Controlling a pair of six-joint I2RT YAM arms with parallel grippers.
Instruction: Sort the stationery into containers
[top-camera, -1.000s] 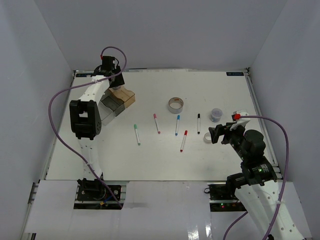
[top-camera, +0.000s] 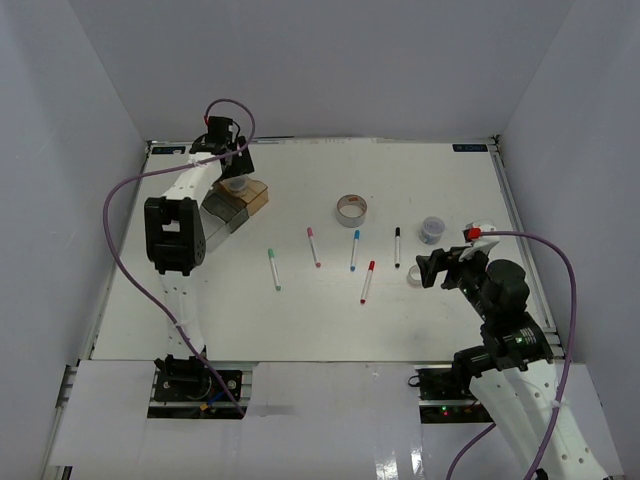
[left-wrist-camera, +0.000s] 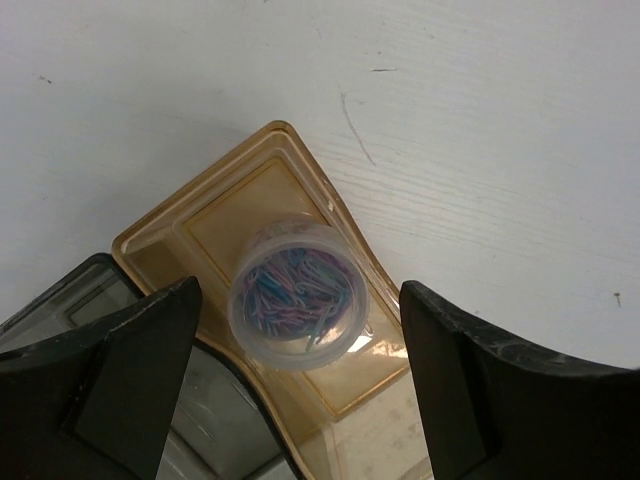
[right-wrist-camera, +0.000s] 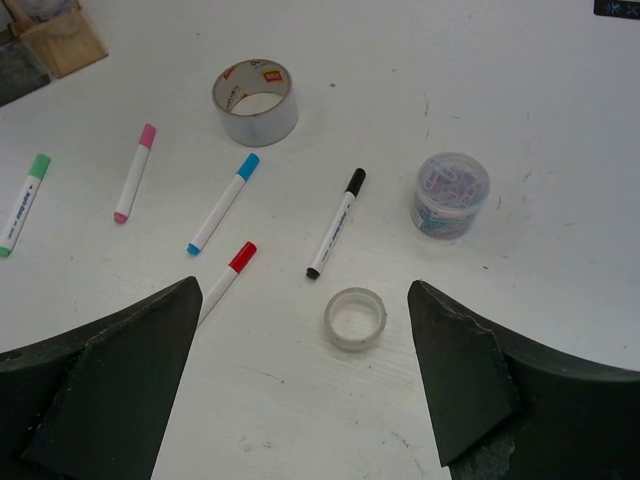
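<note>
In the left wrist view a clear tub of coloured paper clips (left-wrist-camera: 298, 300) sits inside the amber container (left-wrist-camera: 225, 215). My left gripper is open above it, a gap showing on both sides of the tub. Beside the amber one is a dark grey container (left-wrist-camera: 215, 400). My right gripper hangs open and empty over the table's right side. Below it lie a small clear tape roll (right-wrist-camera: 355, 341), a second clip tub (right-wrist-camera: 449, 197), a black marker (right-wrist-camera: 336, 226), a red marker (right-wrist-camera: 241, 258) and a blue marker (right-wrist-camera: 223, 205).
Toward the middle rests a large tape roll (top-camera: 351, 221). Left of it are a pink marker (top-camera: 313, 246) and a green marker (top-camera: 274, 269). A pale container (top-camera: 213, 230) adjoins the grey one at the far left. The table's front and back right are bare.
The tub now sits lower, in the amber container. The right arm has barely shifted.
</note>
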